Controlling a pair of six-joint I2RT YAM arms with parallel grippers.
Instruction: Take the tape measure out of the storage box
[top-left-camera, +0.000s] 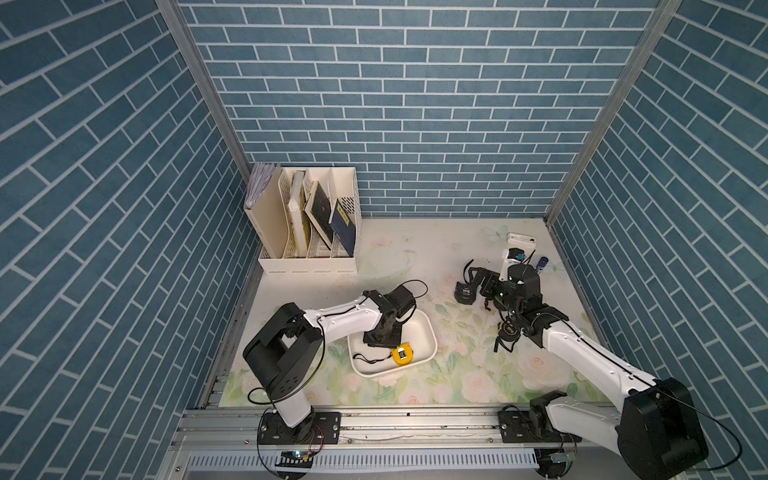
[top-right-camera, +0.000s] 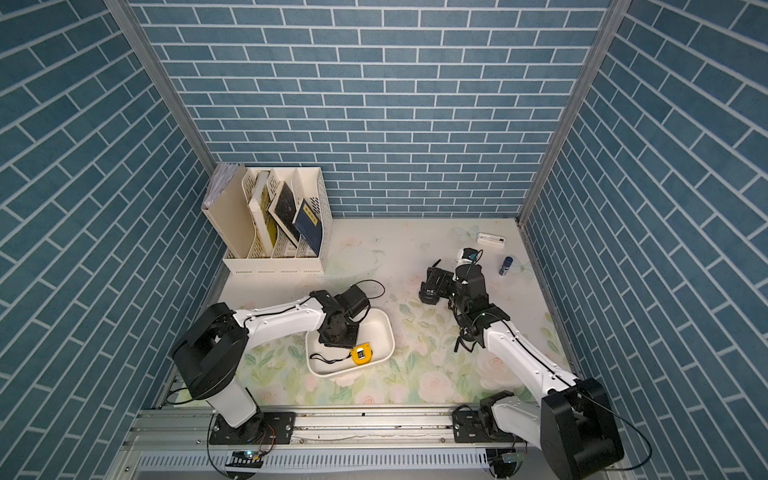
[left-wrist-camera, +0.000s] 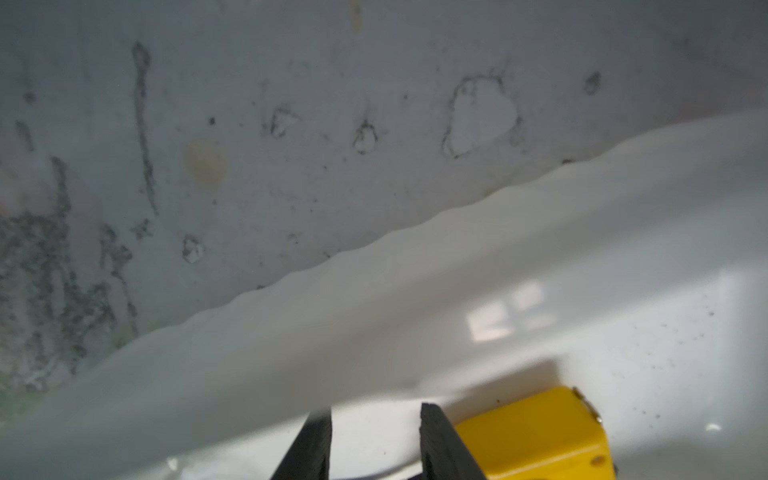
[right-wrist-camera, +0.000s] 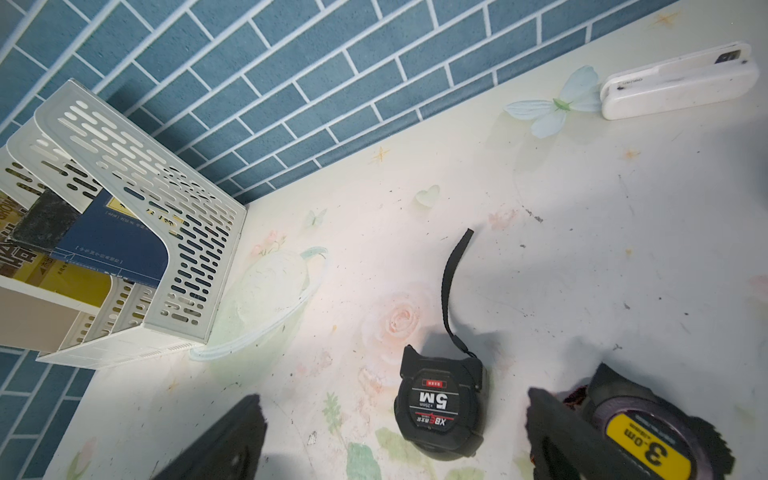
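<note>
A yellow tape measure (top-left-camera: 402, 353) with a dark strap lies in the white storage box (top-left-camera: 425, 340), also seen low in the left wrist view as a yellow body (left-wrist-camera: 536, 436). My left gripper is down at the box over the tape measure, its fingertips apart beside the yellow body, with no clear hold on it. My right gripper stands open above the table at right, near a black 5M tape measure (right-wrist-camera: 436, 404) and a black-and-yellow 3.0m tape measure (right-wrist-camera: 648, 440).
A white file organizer (top-left-camera: 308, 264) with books stands at the back left. A white stapler-like object (right-wrist-camera: 680, 84) and a small blue item (top-right-camera: 506, 265) lie at the back right. The table's middle toward the back is clear.
</note>
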